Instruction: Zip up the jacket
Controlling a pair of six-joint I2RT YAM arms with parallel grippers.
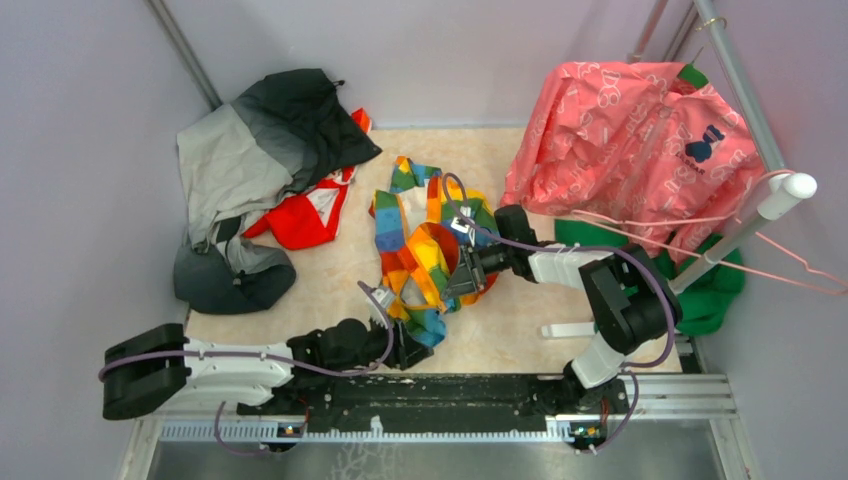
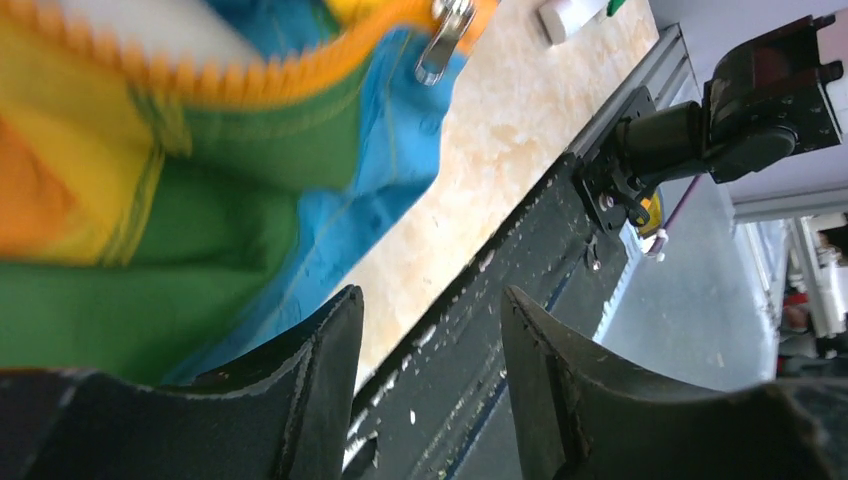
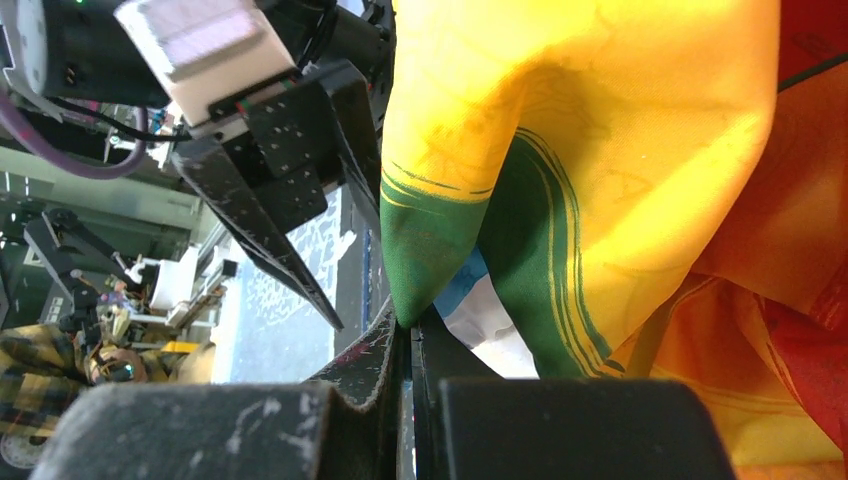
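Observation:
The multicoloured jacket (image 1: 395, 235) lies crumpled mid-table. In the left wrist view an orange zipper (image 2: 270, 80) curves across its front edge, with a metal zipper pull (image 2: 436, 55). My left gripper (image 1: 405, 355) is at the jacket's near edge; its fingers (image 2: 320, 380) stand apart with nothing between them, below the zipper (image 2: 180, 80). My right gripper (image 1: 458, 285) is shut at the jacket's right part; in the right wrist view a fold of yellow-and-green fabric comes down to its fingertips, though what exactly is pinched is hard to tell.
Grey and red garments (image 1: 240, 180) lie at the back left. A pink garment (image 1: 620, 150) hangs at the back right beside a metal rack (image 1: 730, 245), green cloth (image 1: 710, 305) beneath. A white bar (image 1: 565, 330) lies near the front right. Some table is bare around the jacket.

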